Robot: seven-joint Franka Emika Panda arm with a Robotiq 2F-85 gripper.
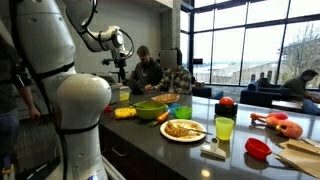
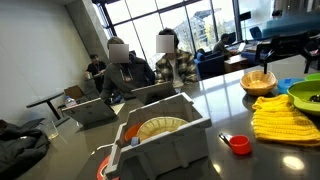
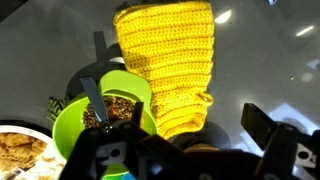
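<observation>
My gripper is open, with nothing between its widely spread fingers. In exterior view 1 it hangs high above the counter at the upper left; exterior view 2 shows it in the top right corner. Below it in the wrist view lies a yellow knitted cloth (image 3: 165, 65), flat on the dark counter. Left of the cloth is a green container (image 3: 137, 85) holding dark granular food, and a dark-handled utensil (image 3: 97, 98) rests in it. My left finger covers part of that container.
A plate of food (image 1: 183, 130), a yellow-green cup (image 1: 224, 128) and a red bowl (image 1: 258, 149) stand along the counter. A grey bin (image 2: 165, 155), a wooden bowl (image 2: 258, 82) and a red cup (image 2: 240, 145) are near the cloth. People sit behind the counter.
</observation>
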